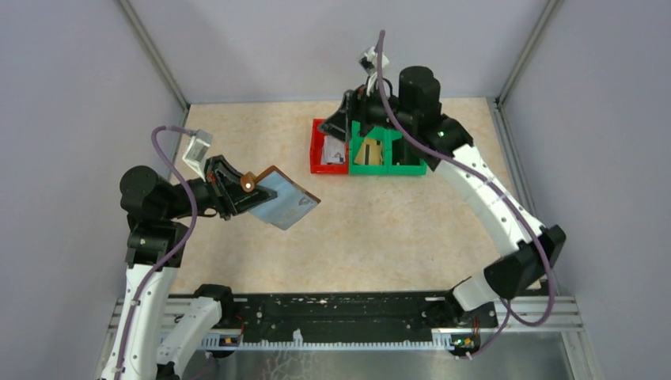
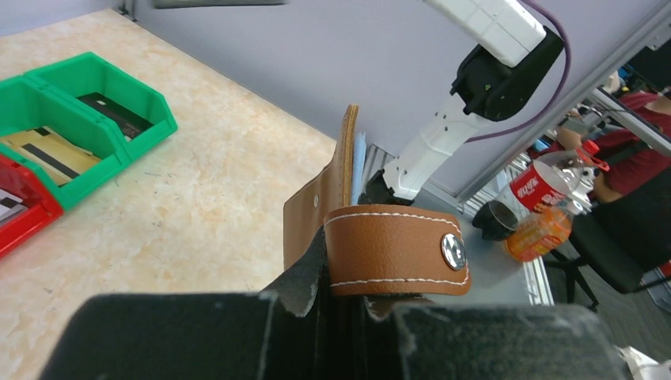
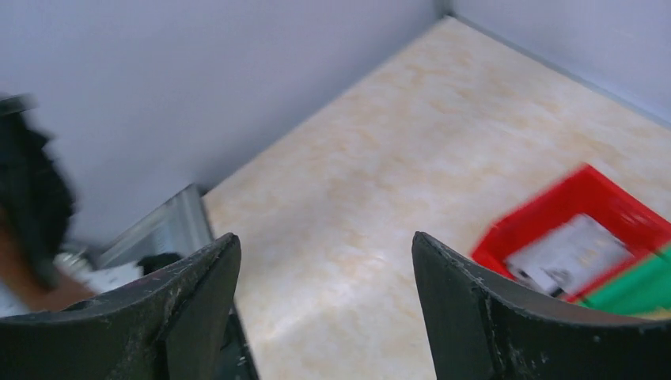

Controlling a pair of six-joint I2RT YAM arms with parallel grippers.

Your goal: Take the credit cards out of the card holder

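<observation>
Held up over the left of the table, the brown leather card holder [image 2: 396, 250] is in my left gripper [image 1: 252, 196], which is shut on it. A light blue card [image 1: 286, 201] shows inside the holder from above; in the left wrist view only its thin blue edge is visible beside the leather. My right gripper [image 1: 339, 128] hangs above the bins at the back, its fingers [image 3: 467, 293] spread wide with nothing between them. Gold and black-striped cards [image 1: 368, 152] lie in the left green bin, and white cards [image 1: 333, 150] are in the red bin.
The red bin [image 1: 315, 168] stands beside two joined green bins [image 1: 406, 171] at the table's back. A dark card [image 2: 115, 113] lies in the right green bin. The middle and front of the table [image 1: 372, 237] are bare.
</observation>
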